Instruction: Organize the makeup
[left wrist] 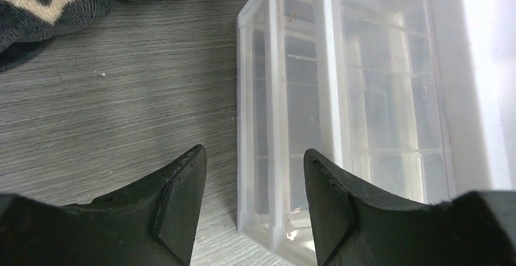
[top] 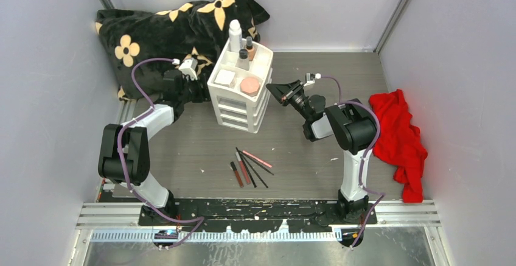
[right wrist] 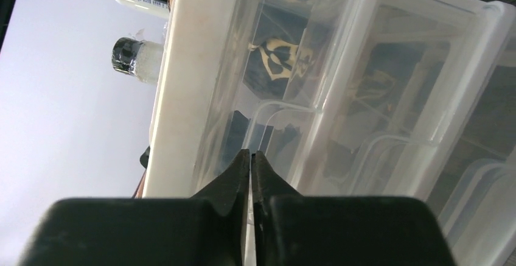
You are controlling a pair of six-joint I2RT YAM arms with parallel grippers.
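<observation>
A white drawer organizer [top: 266, 59] stands upright between my two grippers. On top sit a white bottle [top: 235, 37], two smaller dark-capped bottles [top: 243, 61] [top: 250, 48], a white square item [top: 225, 77] and a pink round item [top: 249, 86]. My left gripper is open at the organizer's left side, its right finger overlapping the clear drawers in view. On the other side, my right gripper has its fingertips close together, a narrow gap between them and nothing held. Clear drawers [right wrist: 292, 65] with curved fronts lie behind them; contact is unclear.
Several makeup pencils and tubes [top: 246, 167] lie on the floor in front of the organizer. Behind it leans a dark flowered pillow [top: 152, 31]. A red cloth [top: 398, 144] lies at the far right. Floor right of the organizer's front is clear.
</observation>
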